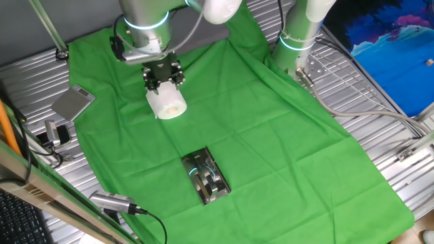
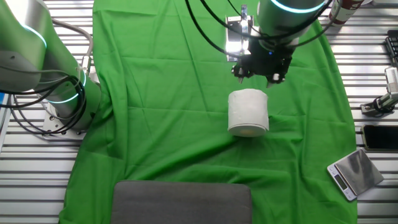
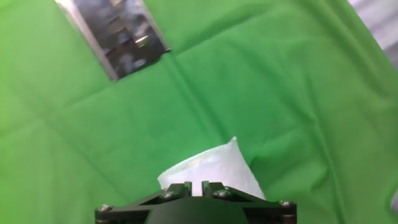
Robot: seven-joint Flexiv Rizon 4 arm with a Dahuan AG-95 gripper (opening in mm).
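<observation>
A white paper roll [image 1: 163, 102] lies on the green cloth, its end with the hole turned toward exterior view 1. My gripper [image 1: 165, 85] is just behind and above it. In exterior view 2 the two outer knuckles of the gripper [image 2: 258, 79] stand well apart, above the roll [image 2: 248, 109] in the picture; nothing shows held between them. The wrist view is blurred: the gripper there shows its tips close together in front of the white paper [image 3: 217, 168], whose loose corner points up. Whether the fingers touch the roll cannot be made out.
A shiny metal-and-dark box [image 1: 206, 176] lies on the cloth in front of the roll. A small scale [image 1: 73, 103] sits at the left edge, and a grey pad [image 2: 180, 202] lies across the cloth. The base of my arm [image 1: 298, 44] stands at the right. Much cloth is free.
</observation>
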